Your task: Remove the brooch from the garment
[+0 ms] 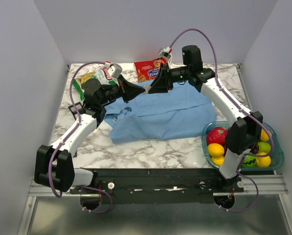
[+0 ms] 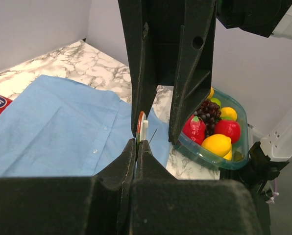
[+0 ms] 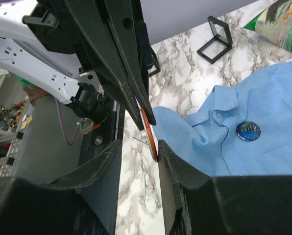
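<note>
A thin round brooch [image 1: 147, 88] is held up above the blue garment [image 1: 170, 115]. My left gripper is shut on its edge. The brooch [image 3: 149, 134] looks edge-on in the right wrist view, with an orange rim, and a thin pin sticks out from its back. My right gripper stands partly open around the brooch's free side, which lies close to one finger [image 3: 164, 159]; whether they touch I cannot tell. Another dark round brooch [image 3: 248, 131] rests on the garment near the collar.
At the right stands a basket [image 1: 208, 155] of fruit. Behind the garment lie a red bag [image 1: 147, 71] and a green-white bag [image 1: 103, 76]. A small black frame stands at the left. Bare marble lies in front of the garment.
</note>
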